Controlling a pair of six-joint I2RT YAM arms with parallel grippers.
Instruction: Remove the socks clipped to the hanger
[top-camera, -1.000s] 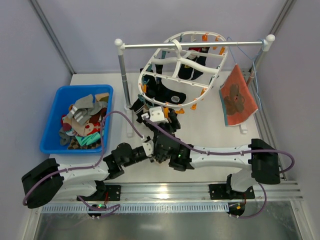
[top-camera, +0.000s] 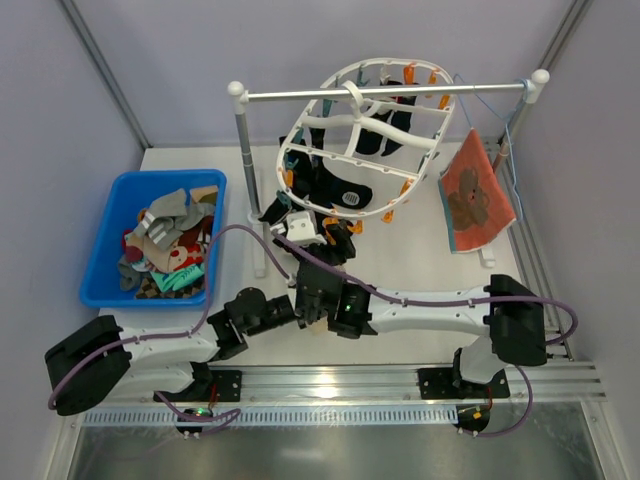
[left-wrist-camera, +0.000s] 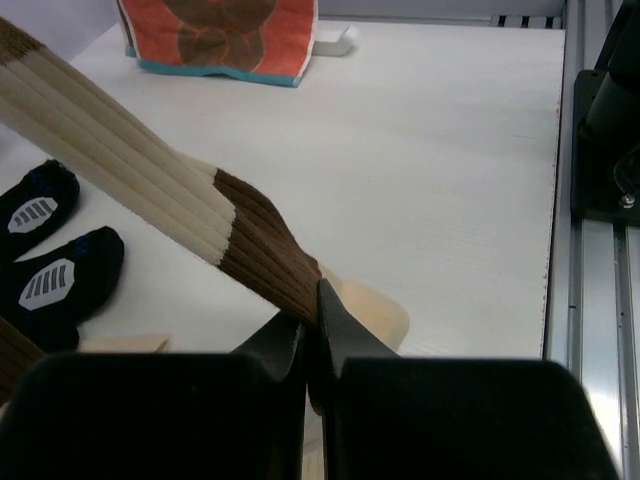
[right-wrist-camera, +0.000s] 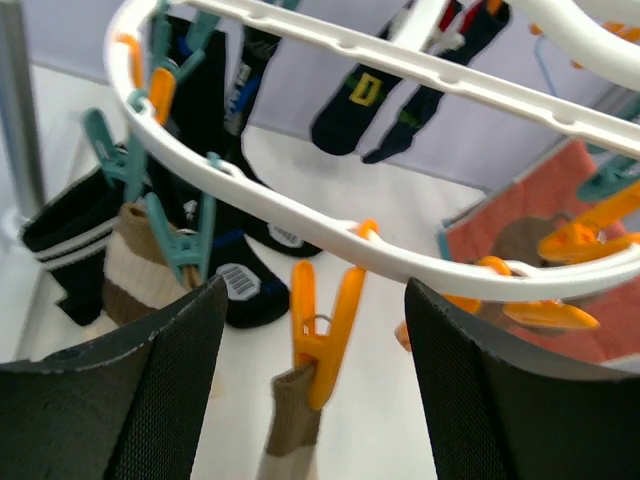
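A ribbed beige-and-brown sock (left-wrist-camera: 150, 170) stretches taut down to my left gripper, whose fingers are shut on its brown end. Seen from the right wrist, an orange clip (right-wrist-camera: 325, 340) on the rim of the white hanger (right-wrist-camera: 290, 215) grips the top of a greyish-brown sock (right-wrist-camera: 292, 420). My right gripper stands part open, one finger (right-wrist-camera: 195, 335) on either side of that clip, with neither visibly touching it. From above, both grippers sit below the hanger's near edge, largely covered by the arms.
Several dark socks (top-camera: 345, 192) hang from the hanger's other clips. A blue bin (top-camera: 98, 240) full of socks stands at the left. An orange cloth with a brown bear (top-camera: 478, 205) hangs at the right. Bare white table (top-camera: 420, 250) lies between hanger and cloth.
The right arm has shifted slightly left. Dark socks at the hanger's far side sway a little. The left arm has hardly moved.
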